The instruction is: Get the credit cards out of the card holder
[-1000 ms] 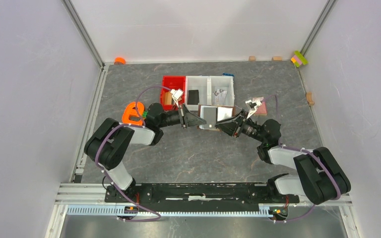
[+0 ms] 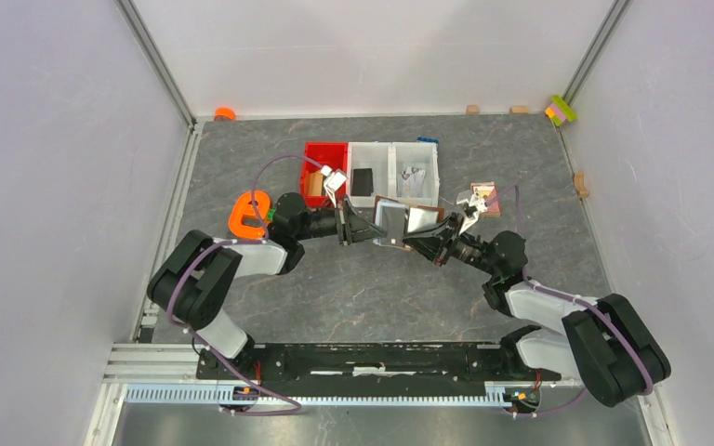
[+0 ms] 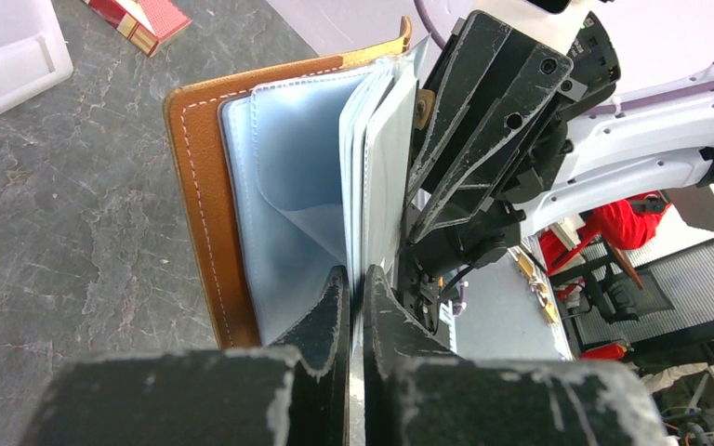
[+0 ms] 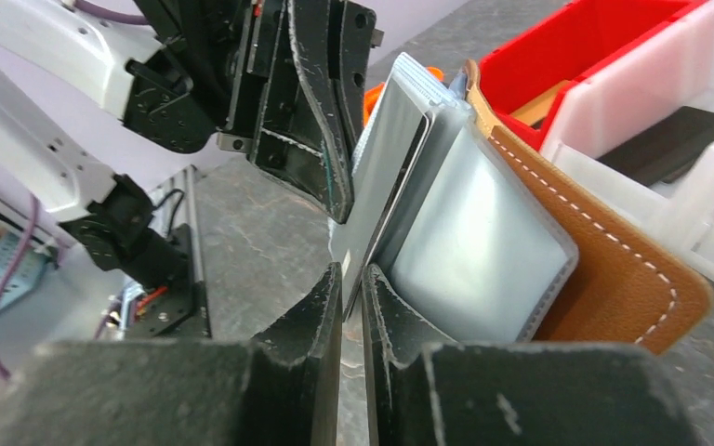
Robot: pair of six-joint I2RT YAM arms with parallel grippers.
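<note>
A brown leather card holder [image 2: 381,199] with clear sleeve pages hangs spread open between my two arms, above the table. In the left wrist view, my left gripper is shut on the sleeve pages [image 3: 297,149], at their near edge; brown leather [image 3: 206,223] backs them. From the right, my right gripper has its fingertips at the lower edge of a grey, card-like sleeve [image 4: 386,177]. Only a narrow gap shows between those tips, with the edge reaching into it; whether they grip it cannot be told. No loose card is visible.
Behind the holder stand a red bin [image 2: 326,149] and a white divided bin [image 2: 378,149] with a dark flat item [image 2: 363,181]. A small red box [image 2: 484,190] lies at right, an orange object [image 2: 242,216] at left. The front table is clear.
In the top view my right gripper has turned and shifted slightly, tilting the card holder. The left arm has moved only a little.
</note>
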